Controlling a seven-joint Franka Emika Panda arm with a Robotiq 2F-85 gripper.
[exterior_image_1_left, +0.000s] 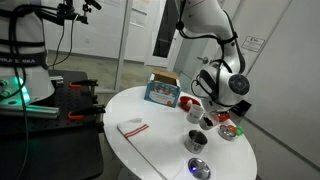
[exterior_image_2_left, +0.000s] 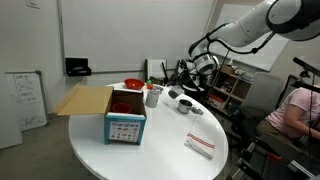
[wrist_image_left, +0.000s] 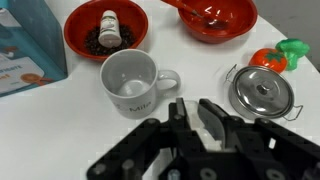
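My gripper is shut on a pale object (wrist_image_left: 207, 128), mostly hidden by the fingers in the wrist view. In exterior view 1 this object (exterior_image_1_left: 207, 123) looks like a small tilted cup or glass, just right of a white mug (exterior_image_1_left: 195, 113). The side exterior view also shows the tilted object (exterior_image_2_left: 176, 91) below the arm. In the wrist view the mug (wrist_image_left: 132, 88) stands upright, its handle toward the fingers. Whether the held object touches the mug cannot be told.
A steel pot (exterior_image_1_left: 195, 142) and its lid (exterior_image_1_left: 198, 166) lie toward the front. A lidded pot (wrist_image_left: 262, 92), a tomato (wrist_image_left: 268, 59) and two red bowls (wrist_image_left: 220, 18) stand around. A box (exterior_image_2_left: 124, 125) and a striped cloth (exterior_image_2_left: 200, 146) lie apart; the front table is otherwise free.
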